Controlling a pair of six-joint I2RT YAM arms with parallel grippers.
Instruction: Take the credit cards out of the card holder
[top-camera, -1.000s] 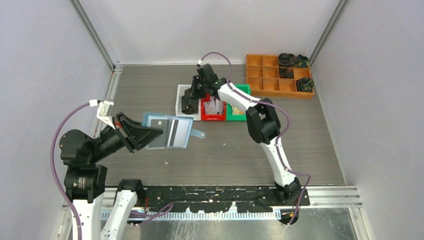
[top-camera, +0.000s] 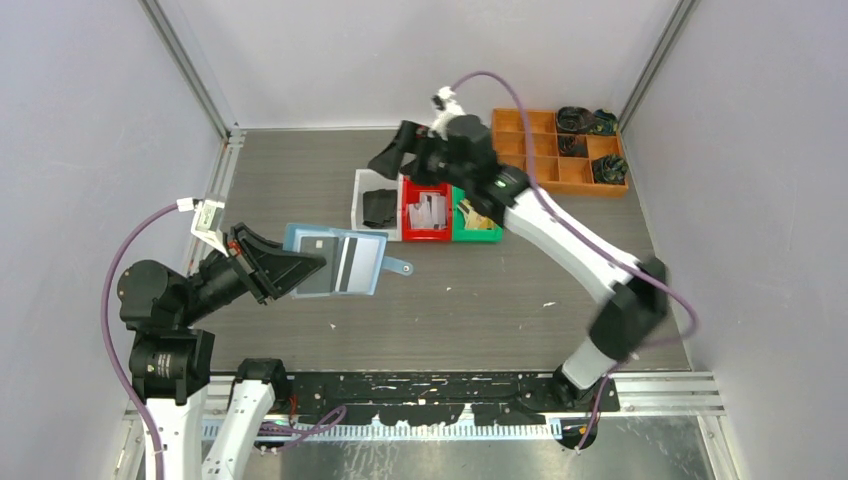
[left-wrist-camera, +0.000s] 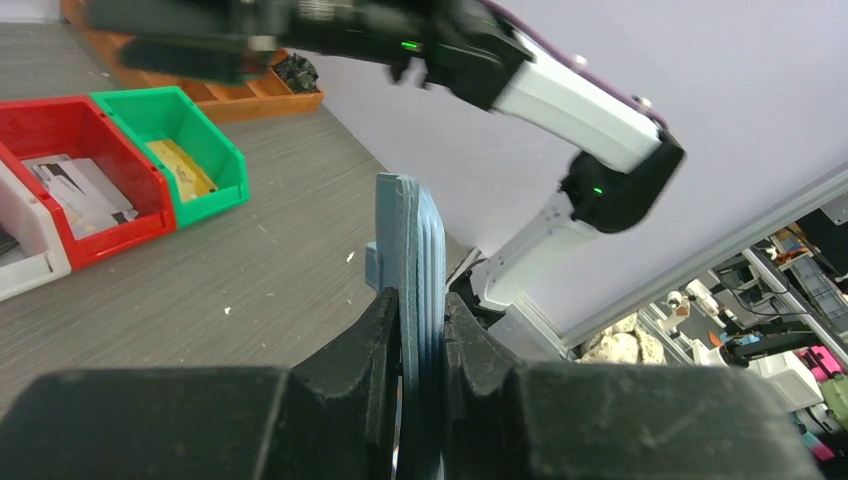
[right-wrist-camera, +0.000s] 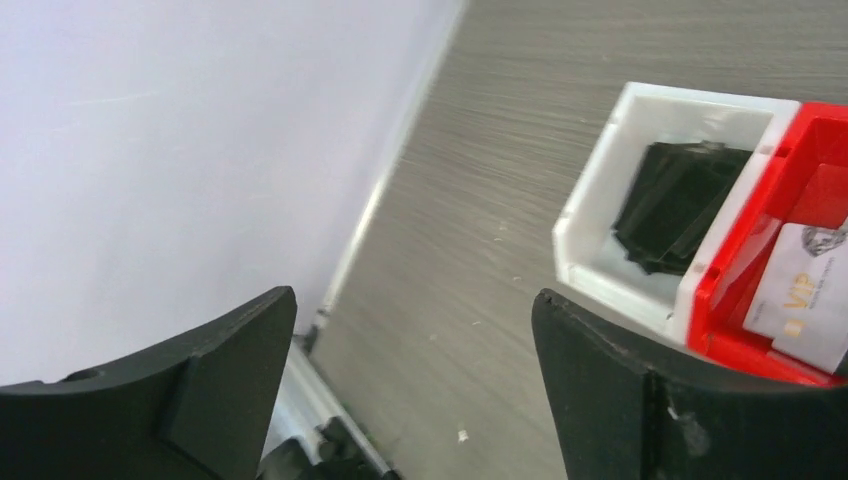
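Note:
My left gripper (top-camera: 312, 268) is shut on a light blue card holder (top-camera: 376, 262), raised above the left side of the table. Edge-on in the left wrist view, the holder (left-wrist-camera: 424, 260) stands upright between the fingers. Clear pockets show a grey card (top-camera: 318, 250) and a white one with a dark stripe (top-camera: 357, 265). Over the back of the bins is my right gripper (top-camera: 388, 150), blurred. Its fingers (right-wrist-camera: 225, 380) are spread wide with nothing between them in the right wrist view.
A white bin (right-wrist-camera: 590, 215) holds black cards (right-wrist-camera: 685, 205). Beside it stand a red bin (top-camera: 428, 236) with white cards and a green bin (top-camera: 478, 236) with yellowish ones. An orange divided tray (top-camera: 545, 186) sits at the back right. The front middle of the table is clear.
The right arm has lifted up from the white bin and swung outward, its gripper coming open. Left gripper and card holder have stayed where they were.

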